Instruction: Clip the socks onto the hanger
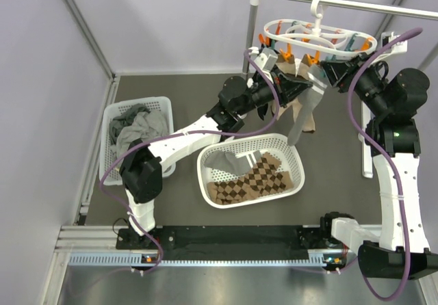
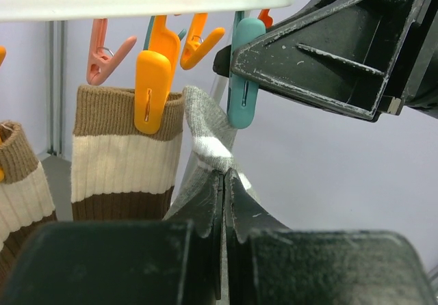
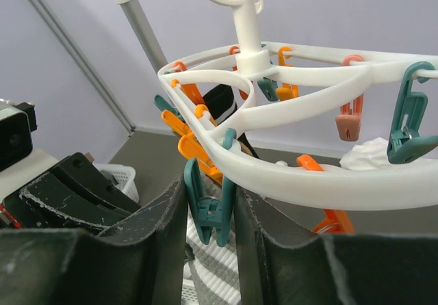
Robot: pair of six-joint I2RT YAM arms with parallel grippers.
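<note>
A grey sock with white stripes [image 2: 204,130] hangs from my left gripper, whose fingers are shut on it below its top end. That top end stands up beside a teal clip [image 2: 243,103] on the white hanger [image 1: 375,46]. My right gripper is shut on this same clip, pressing its upper part. Whether any of the sock lies between the clip's legs, I cannot tell. A brown-and-cream sock [image 2: 123,158] hangs from an orange clip [image 2: 152,89] just left of the grey one in the left wrist view.
The white basket [image 1: 299,175] below holds a grey sock [image 1: 229,161] and brown checked socks [image 1: 250,185]. At the left stands another basket [image 1: 106,141] with grey cloth. Empty clips, such as a pink one [image 3: 349,120], line the hanger.
</note>
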